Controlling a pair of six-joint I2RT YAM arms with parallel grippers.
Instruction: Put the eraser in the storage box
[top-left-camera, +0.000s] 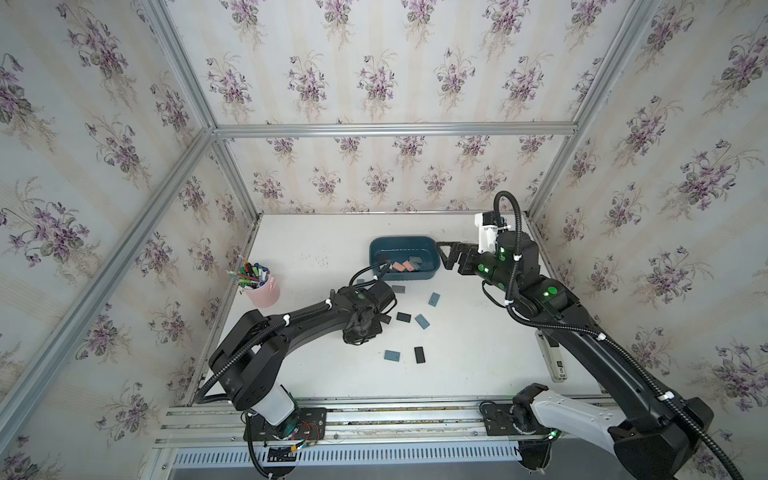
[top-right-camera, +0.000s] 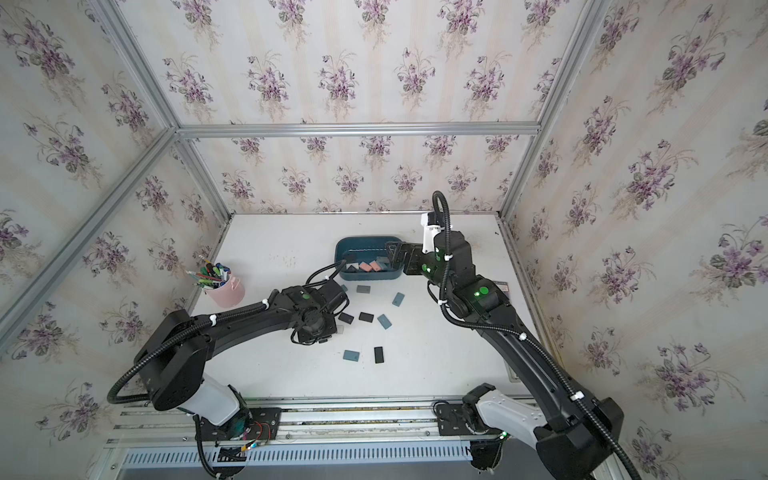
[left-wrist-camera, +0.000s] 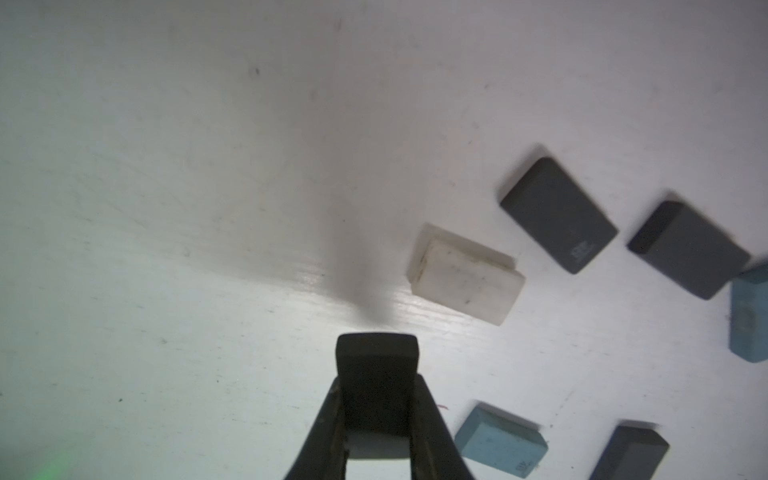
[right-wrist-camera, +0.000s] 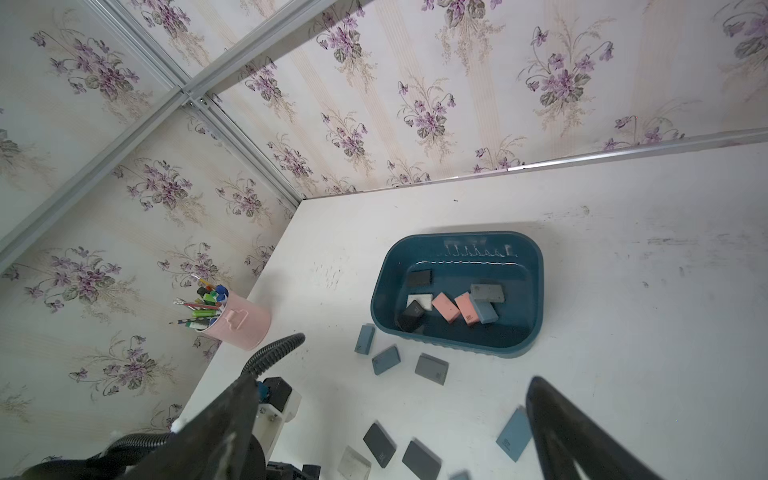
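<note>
The teal storage box (top-left-camera: 404, 272) (right-wrist-camera: 456, 342) stands at the back middle, with pink, grey, blue, black and white erasers inside. In the left wrist view my left gripper is shut on a dark eraser (left-wrist-camera: 376, 368), above the table just in front of a white eraser (left-wrist-camera: 466, 281). Loose dark erasers (left-wrist-camera: 557, 214) and blue erasers (left-wrist-camera: 500, 440) lie to the right and below. My right gripper (top-left-camera: 448, 254) hangs raised at the box's right side, its fingers (right-wrist-camera: 576, 432) wide open with nothing between them.
A pink pen cup (top-left-camera: 262, 294) stands at the left edge of the table. A long pale object (top-left-camera: 552, 360) lies at the right edge, under the right arm. Bare table (top-left-camera: 488, 336) shows right of the scattered erasers and at the back left.
</note>
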